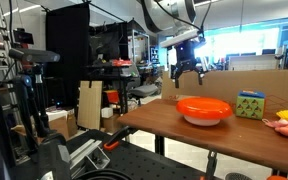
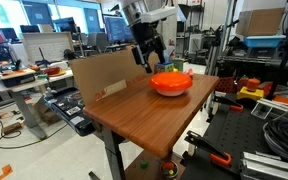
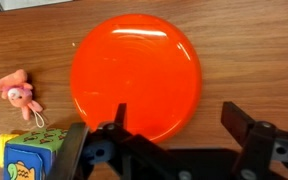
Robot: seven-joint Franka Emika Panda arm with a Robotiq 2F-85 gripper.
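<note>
A round orange-red lid or frisbee-like disc (image 3: 139,75) lies on the wooden table, filling much of the wrist view. From the side, in exterior view 1, the orange disc (image 1: 204,105) rests on top of a white bowl (image 1: 206,120). My gripper is open, its two dark fingers wide apart with nothing between them. In exterior view 1 the gripper (image 1: 187,80) hangs above the table, slightly left of the disc and higher than it. What the white bowl contains is hidden under the disc.
A colourful block toy (image 1: 250,104) stands behind the disc, with a pink plush toy (image 1: 285,123) beside it. A cardboard panel (image 2: 99,80) rises along one table edge. The table's near part (image 2: 149,118) is bare in exterior view 2.
</note>
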